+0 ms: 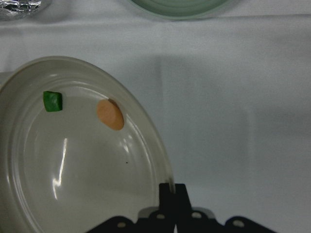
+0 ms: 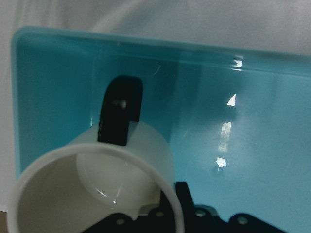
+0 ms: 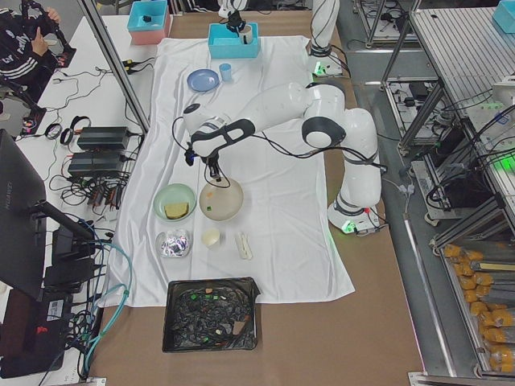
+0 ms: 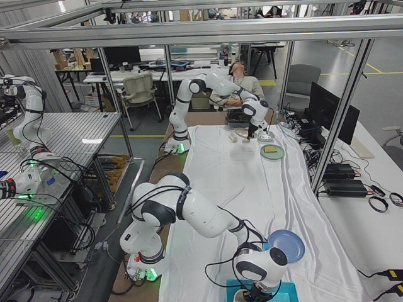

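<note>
My left gripper (image 3: pixel 214 177) is shut on the rim of a beige plate (image 3: pixel 222 206) (image 1: pixel 77 160), which holds a green bit (image 1: pixel 52 101) and an orange bit (image 1: pixel 110 114). At the far end, my right gripper is shut on a white mug (image 2: pixel 53 189) with a black handle (image 2: pixel 119 109), inside or just over a turquoise bin (image 3: pixel 221 50) (image 2: pixel 243 145). The mug's rim hides part of that gripper.
A green plate (image 3: pixel 166 197) with a yellow sponge, a foil item (image 3: pixel 173 244), a cream cup (image 3: pixel 211 237) and a black-lined tray (image 3: pixel 173 322) are near the left arm. A blue plate (image 3: pixel 203 80) and blue cup (image 3: pixel 226 71) stand near the bin.
</note>
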